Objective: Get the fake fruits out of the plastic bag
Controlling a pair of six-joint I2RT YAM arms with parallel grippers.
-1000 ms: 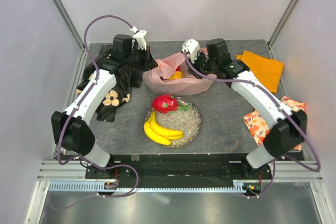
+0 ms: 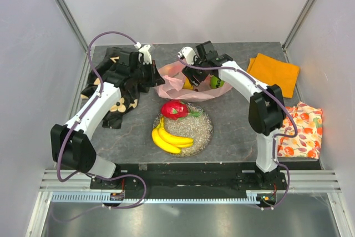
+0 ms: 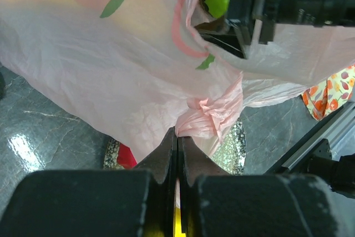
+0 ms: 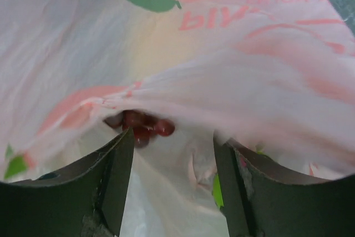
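The pink plastic bag (image 2: 191, 95) lies at the back centre, yellow and green fruit (image 2: 217, 82) inside. My left gripper is shut at a bunched fold of the bag's edge, which appears pinched at its tips. My right gripper (image 2: 191, 76) reaches into the bag, part open with nothing seen between its fingers; in the right wrist view, dark red grapes (image 4: 141, 126) lie beyond them, with green fruit at the right. On the round speckled plate (image 2: 197, 141) are a red dragon fruit (image 2: 173, 109) and bananas (image 2: 166, 140).
A dark flowered cloth (image 2: 113, 115) lies left, an orange cloth (image 2: 274, 76) back right and a patterned cloth (image 2: 301, 131) right. Bare counter shows front left and front right.
My right gripper has moved back and leftward, deeper into the bag, with its arm swung upright. The left gripper moved down slightly from a second ago, still at the bag's edge.
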